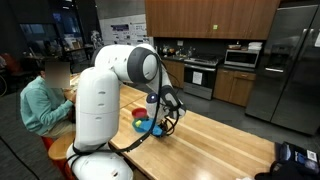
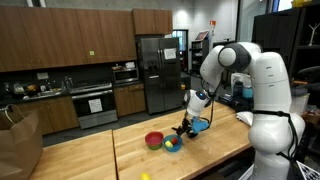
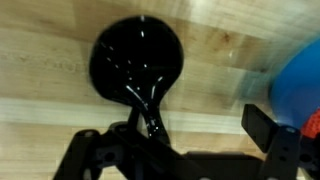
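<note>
A black spoon-like utensil (image 3: 137, 58) lies on the wooden table in the wrist view, its round head up-frame and its thin handle running down toward my gripper. My gripper is open above it. The left finger (image 3: 88, 152) is close to the handle, while the right finger (image 3: 262, 128) stands well to its right, near a blue bowl (image 3: 297, 88). Whether a finger touches the handle cannot be told. In exterior view 1 the gripper (image 1: 166, 126) is low over the table, just right of the bowls.
A red bowl (image 2: 154, 139) stands next to the blue bowl (image 2: 173, 143), which has something red inside. A yellow object (image 2: 145, 176) lies at the near table edge. Someone in green (image 1: 40, 105) sits at the left. The table's right side (image 1: 215, 145) is largely clear.
</note>
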